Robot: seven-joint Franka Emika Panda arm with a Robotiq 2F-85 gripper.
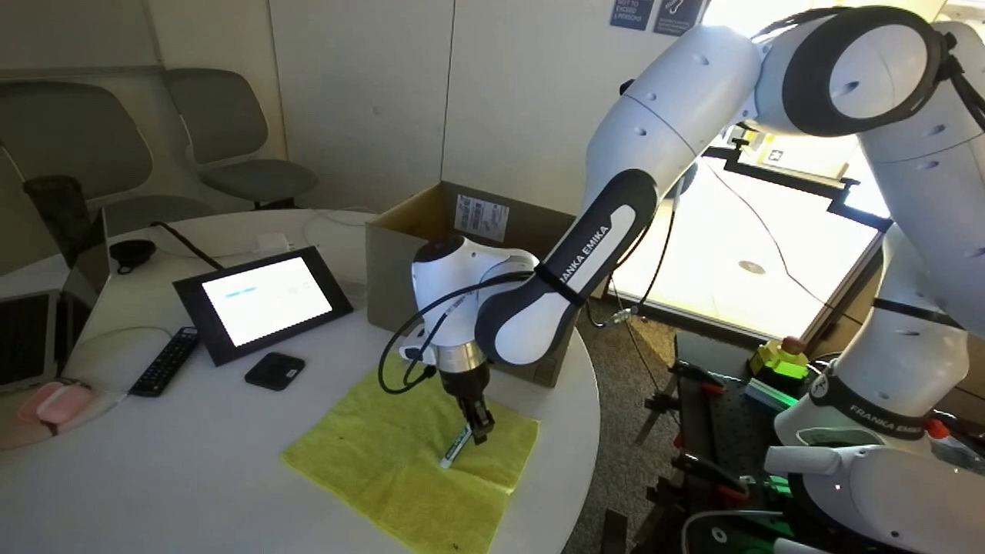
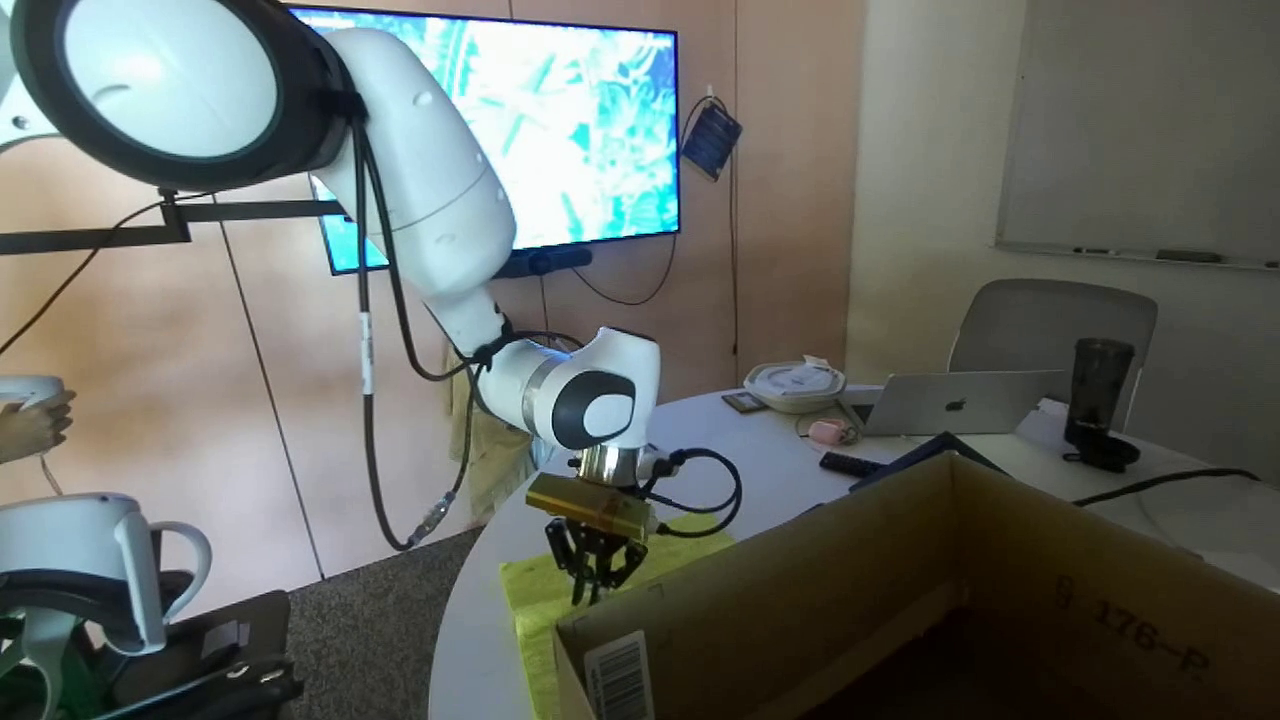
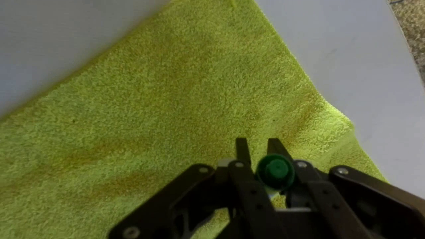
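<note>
My gripper [image 1: 478,438] is over the right part of a yellow cloth [image 1: 388,462] on the white round table. It is shut on a marker [image 1: 454,448] with a white body, which slants down and left toward the cloth. In the wrist view, the marker's round green end [image 3: 276,172] sits between the black fingers. Whether the marker's lower tip touches the cloth, I cannot tell. From the other side, the gripper [image 2: 590,590] appears just beyond the box wall, and the marker is not clear there.
An open cardboard box [image 1: 397,249] stands close behind the arm. Left of the cloth are a tablet [image 1: 268,300], a small black device [image 1: 274,370] and a remote [image 1: 166,361]. The table's front left is clear; its right edge [image 1: 596,434] lies close to the cloth.
</note>
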